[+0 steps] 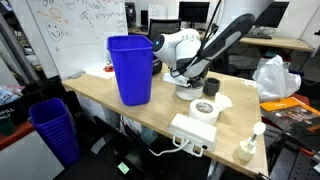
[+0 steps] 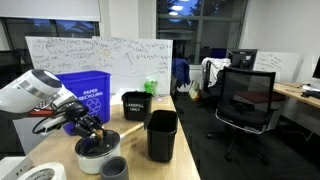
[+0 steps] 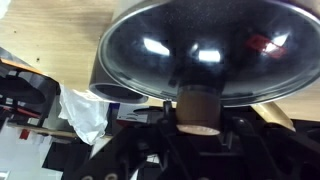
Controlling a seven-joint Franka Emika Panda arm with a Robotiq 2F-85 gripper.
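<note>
Glossy and dark, a lid fills the upper part of the wrist view. My gripper is shut on the lid's copper-coloured knob, with a dark finger on either side. In exterior view 2 the gripper points down over a white pot with a dark top, close to the table's near side. Exterior view 1 has the same pot partly behind the arm. Whether the lid rests on the pot's rim or is just above it, I cannot tell.
A grey mug stands close to the pot. Two black bins and a tall blue recycling bin are nearby. In exterior view 1, a white power strip-like box and a white pump bottle lie toward the front.
</note>
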